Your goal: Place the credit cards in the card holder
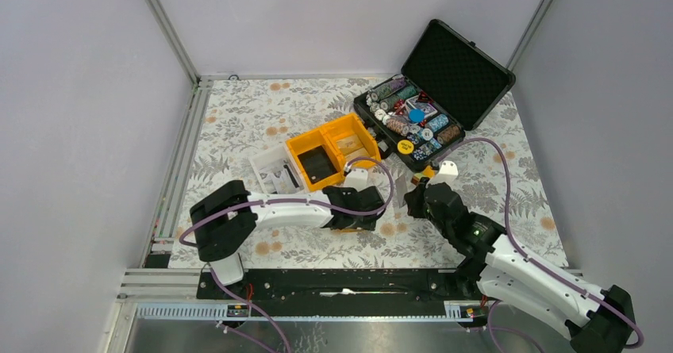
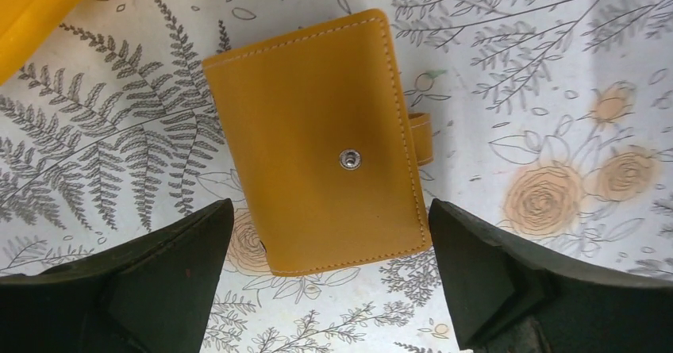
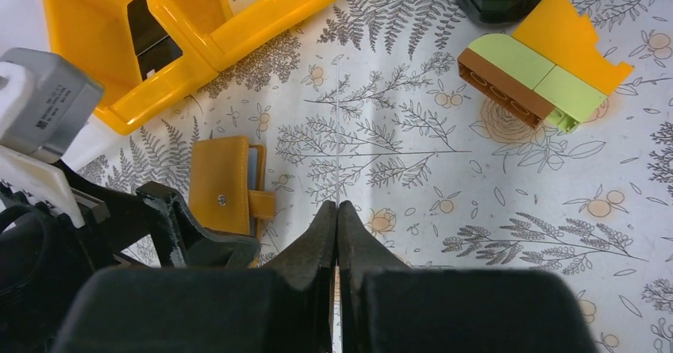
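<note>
The tan leather card holder [image 2: 309,107], with a snap and a side tab, lies flat on the table between the fingers of my left gripper, which is open around its lower part without gripping it. In the right wrist view it [image 3: 210,178] sits beside the left arm. My right gripper is shut on a thin, clear card-like sheet seen edge-on, over bare table to the right of the holder. I cannot make out any credit card clearly.
A yellow bin [image 3: 119,99] and a white tray [image 1: 262,163] lie behind the holder. An open chip case [image 1: 460,75] stands back right. Toy bricks [image 3: 516,63] lie near its front. The front right table is clear.
</note>
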